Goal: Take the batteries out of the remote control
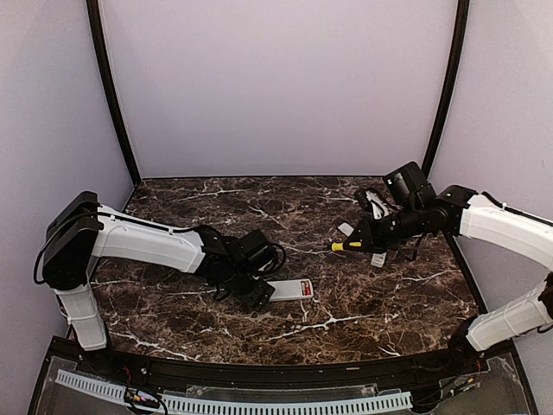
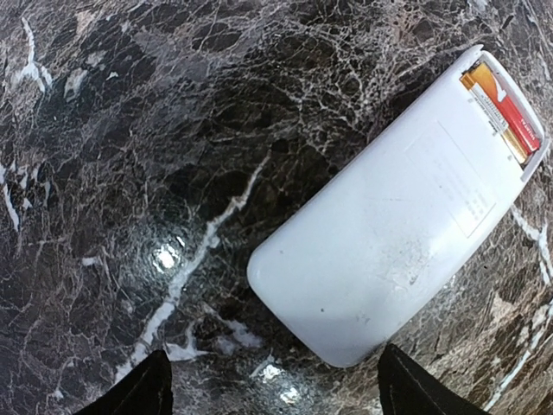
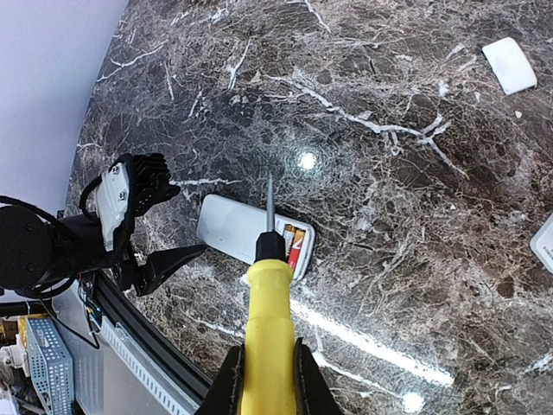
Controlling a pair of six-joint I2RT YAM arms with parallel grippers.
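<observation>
A white remote control (image 2: 380,207) lies back side up on the dark marble table. Its battery bay is uncovered at one end, with two batteries (image 2: 505,108) inside, coloured red and orange. My left gripper is open by the closed end of the remote; nothing is between its fingers. Held up off the table, a yellow-handled screwdriver (image 3: 270,316) is gripped by my right gripper, its thin metal tip pointing away from the hand. In the right wrist view the screwdriver covers part of the remote.
A small white piece (image 3: 510,66) lies apart on the table, and another white object (image 3: 544,245) is cut off at the right wrist view's edge. The back of the table is clear.
</observation>
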